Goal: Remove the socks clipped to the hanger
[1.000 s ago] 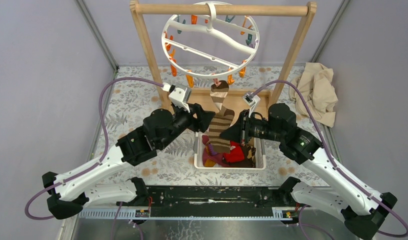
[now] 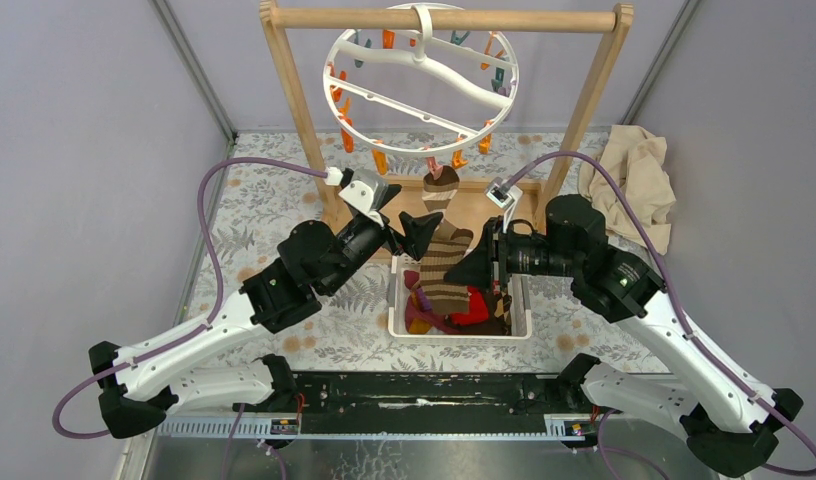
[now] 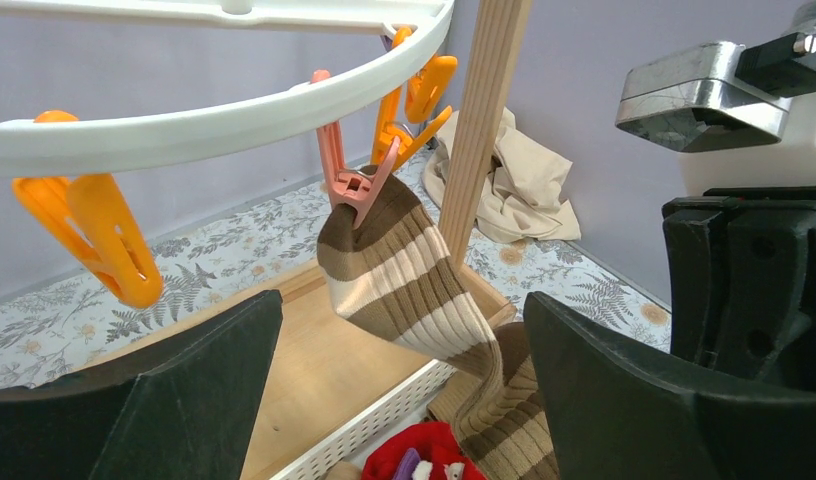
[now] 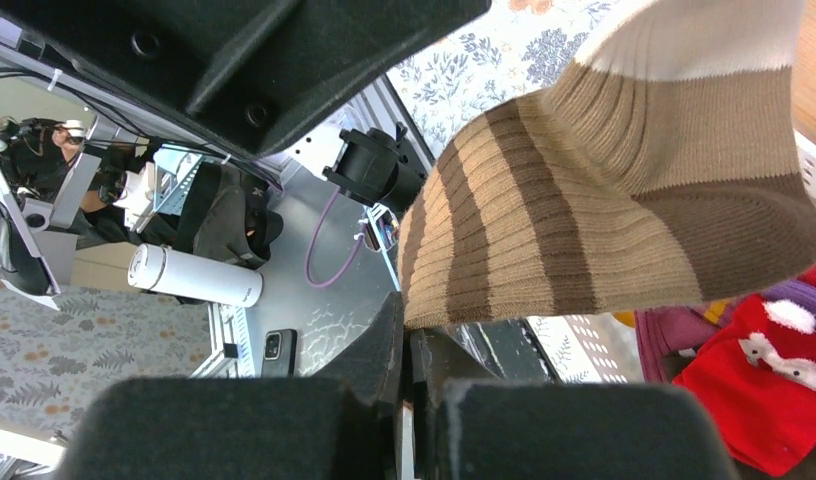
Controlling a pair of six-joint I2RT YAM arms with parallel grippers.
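A brown and cream striped sock [image 2: 444, 250] hangs by its upper end from a pink clip [image 3: 357, 180] on the white round hanger [image 2: 369, 130]. In the left wrist view its upper part slants down to the right, then folds. My left gripper stands open, its fingers [image 3: 174, 400] apart on either side of the sock's middle without closing on it. My right gripper is shut on a lower corner of the sock, which meets the fingertips in the right wrist view.
Below the sock, a white basket [image 2: 522, 310] contains several socks, among them a red one [image 4: 769, 380]. Orange clips [image 3: 109, 240] line the ring. Wooden posts [image 2: 591, 95] flank the hanger. A beige cloth [image 2: 629, 180] lies at the back right.
My right gripper has shifted slightly right, and the sock's lower part has moved with it. The clip and sock top sit slightly lower in the picture. My left gripper has moved slightly right.
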